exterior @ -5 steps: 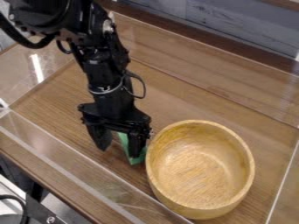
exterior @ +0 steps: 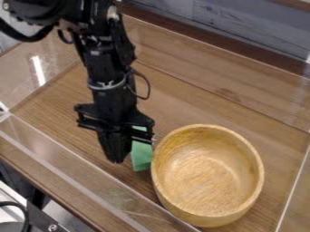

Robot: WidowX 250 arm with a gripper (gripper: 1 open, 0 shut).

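Note:
My black gripper (exterior: 115,145) hangs low over the wooden counter, just left of a green object (exterior: 141,156) that stands against the left side of a large yellow bowl (exterior: 208,177). The gripper looks shut; I see nothing clearly between its fingers. The upper part of the green object is partly hidden behind the gripper.
The wooden counter (exterior: 212,86) is clear behind the bowl and to the right. A grey wall runs along the back. The counter's front edge, with a clear rim, runs diagonally at the lower left, with a dark cable below it.
The gripper has shifted slightly left and away from the green object, more of which now shows. The bowl has not moved.

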